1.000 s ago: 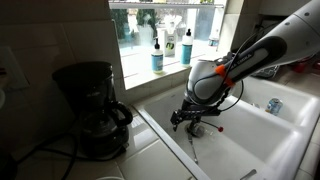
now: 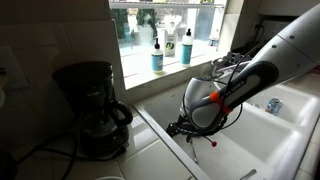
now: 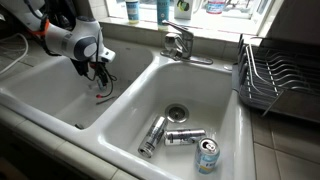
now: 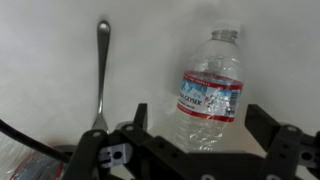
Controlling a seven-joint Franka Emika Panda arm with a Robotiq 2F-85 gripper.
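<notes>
In the wrist view a clear plastic water bottle (image 4: 208,95) with a red, white and blue label lies in the white sink basin, cap end pointing away. My gripper stands open, its two dark fingers on either side of the bottle's lower part in that view; contact cannot be made out. A metal spoon (image 4: 102,75) lies to the left of the bottle, outside the fingers. In exterior view 2 the gripper (image 3: 97,77) is down inside the left basin (image 3: 45,85), largely hiding what is beneath it.
At lower left, some clear crumpled plastic (image 4: 25,160) shows. The right basin (image 3: 215,98) holds two silver cans and an upright can (image 3: 207,155). A faucet (image 3: 185,42) stands behind the divider, a dish rack (image 3: 275,75) at right, a coffee maker (image 2: 98,110) on the counter.
Over the last second my gripper has moved down into the basin and slightly toward the counter side in exterior view 1. The other objects in view look unmoved.
</notes>
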